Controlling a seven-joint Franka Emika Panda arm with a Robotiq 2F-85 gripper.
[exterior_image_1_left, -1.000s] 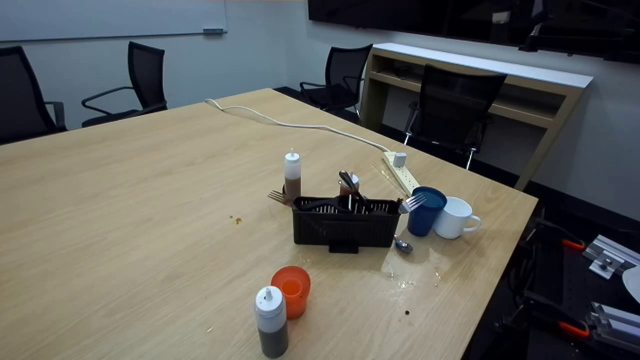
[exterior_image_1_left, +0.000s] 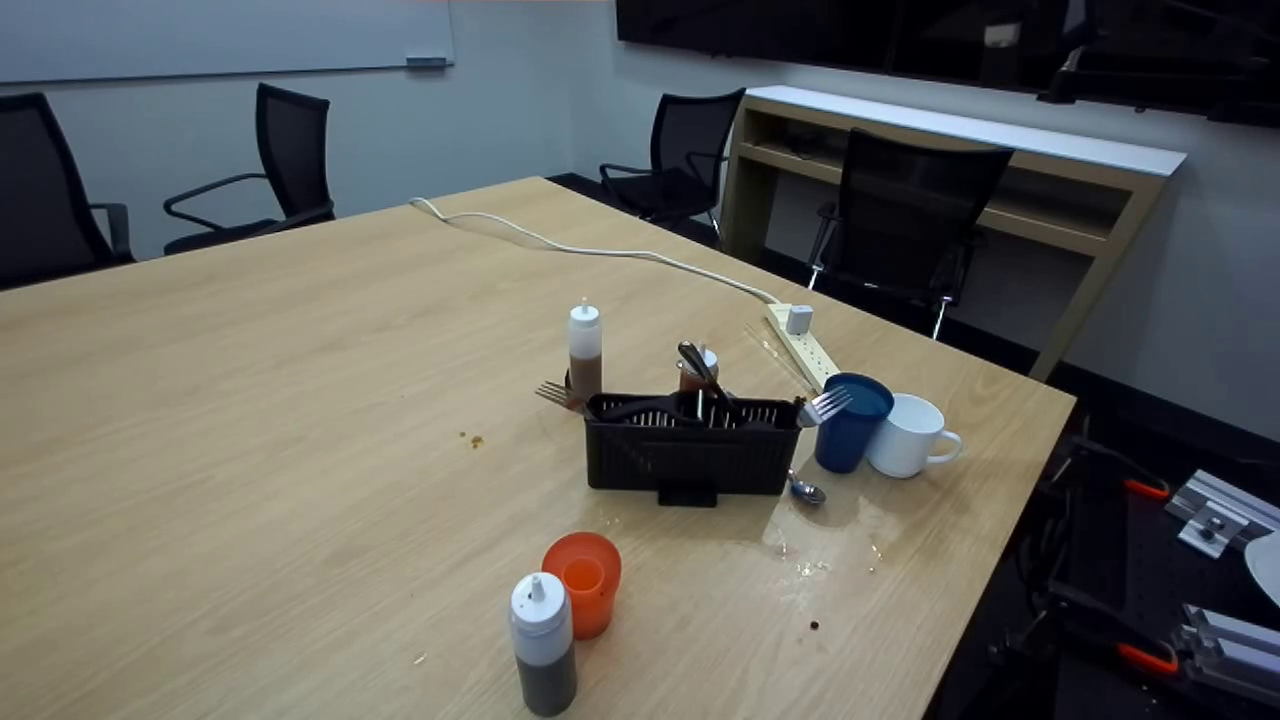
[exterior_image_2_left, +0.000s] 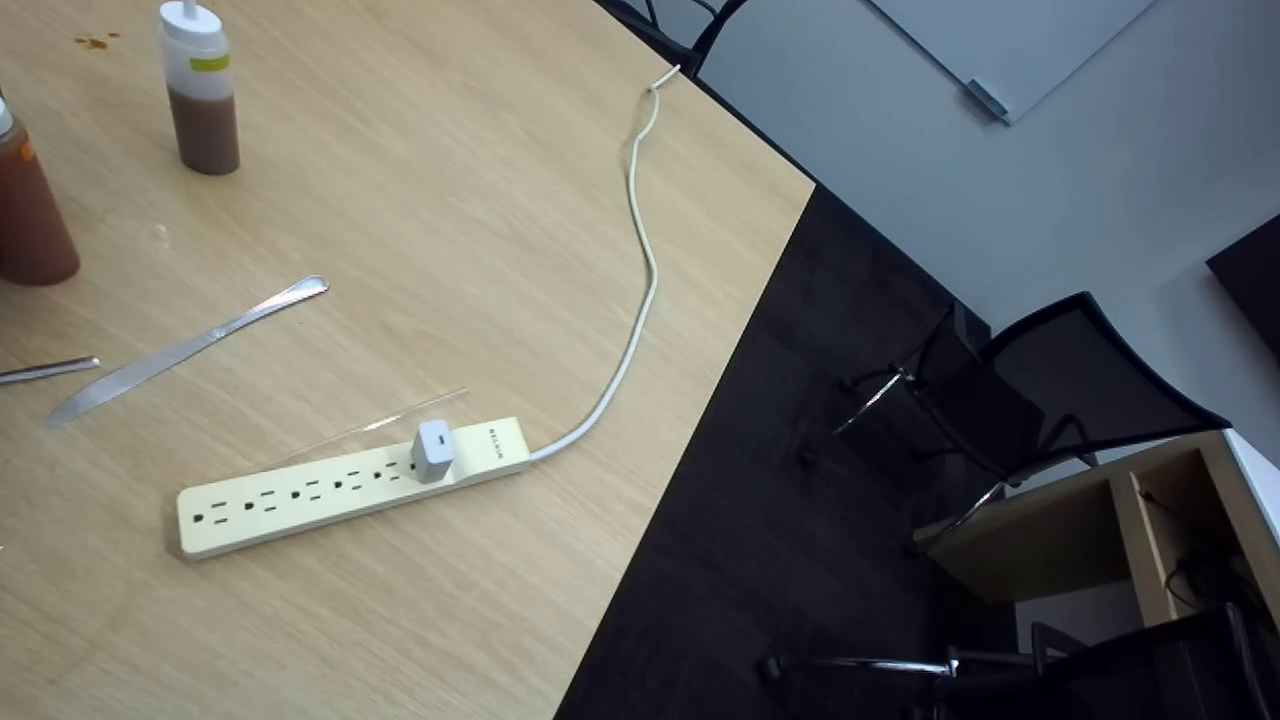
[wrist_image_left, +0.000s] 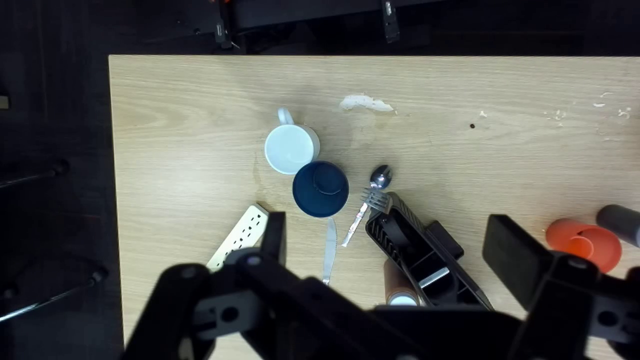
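High over the table, my gripper is open, its two dark fingers wide apart with nothing held; only the wrist view has it. Below it lies a black cutlery caddy (exterior_image_1_left: 690, 446) holding forks and dark-handled utensils. A spoon (wrist_image_left: 380, 177) and a table knife (wrist_image_left: 330, 249) rest on the wood near the caddy's end. A blue cup (wrist_image_left: 320, 189) stands touching or nearly touching a white mug (wrist_image_left: 289, 149). At the other side, an orange cup (exterior_image_1_left: 584, 583) is close beside a squeeze bottle with dark sauce (exterior_image_1_left: 543, 648).
A power strip (exterior_image_2_left: 360, 482) with a plugged-in adapter lies behind the cups, its white cord (exterior_image_2_left: 648, 258) running off across the table. Two more sauce bottles, one brown (exterior_image_2_left: 202, 96) and one reddish (exterior_image_2_left: 32, 210), stand behind the caddy. The table's left half (exterior_image_1_left: 240, 420) is mostly bare.
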